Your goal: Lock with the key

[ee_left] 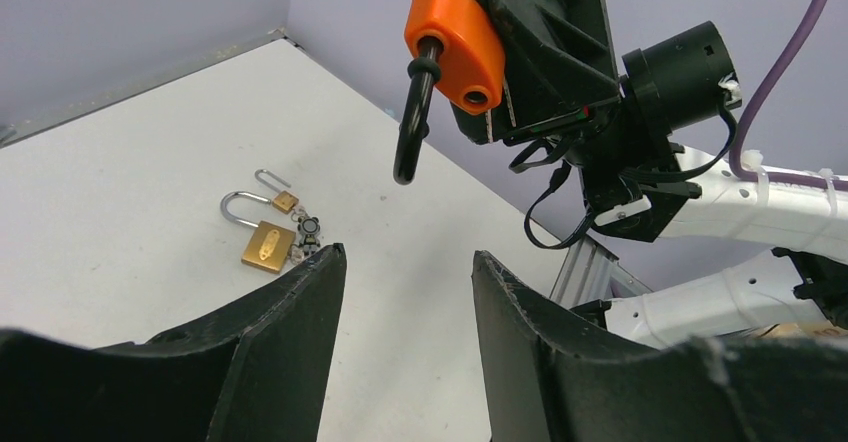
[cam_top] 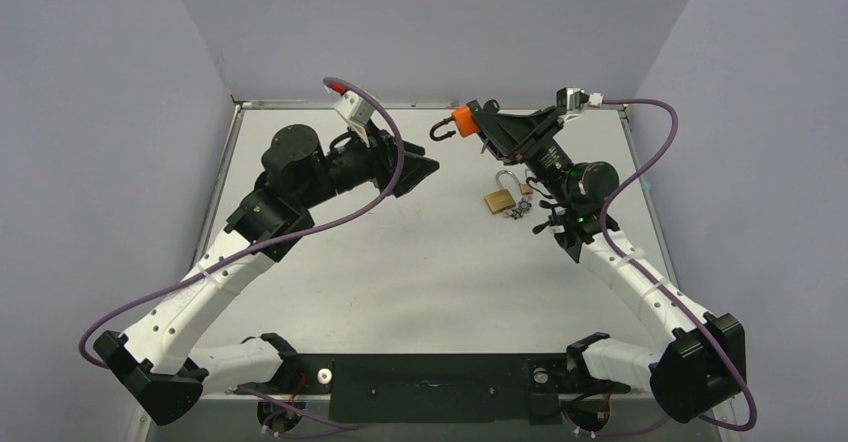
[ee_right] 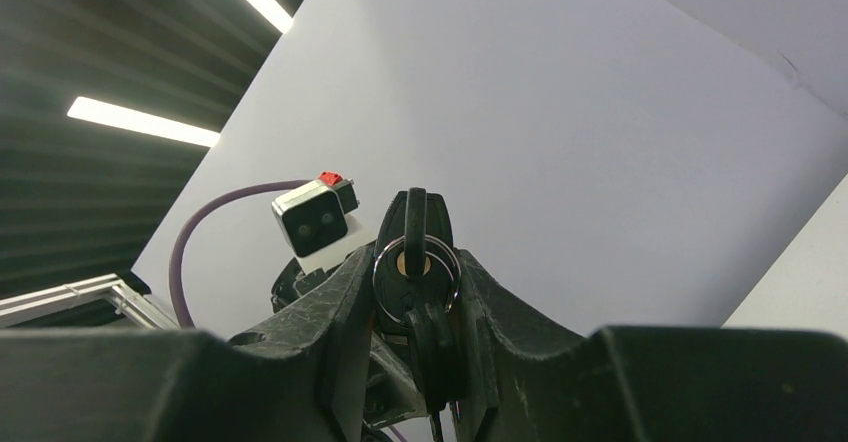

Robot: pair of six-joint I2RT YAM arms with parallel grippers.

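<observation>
An orange padlock hangs in the air with its black shackle out of one hole, that hole bare in the left wrist view. My right gripper is shut on the padlock near its black base. From the right wrist, a black key with a metal ring shows at the padlock's base, edge-on to the camera. How deep the key sits cannot be seen. Across from the padlock, my left gripper stands open and empty, pointing right and apart from it.
On the white table lie a larger brass padlock, a small one and a little bunch of metal keys, below the right arm. The table's centre and front are bare.
</observation>
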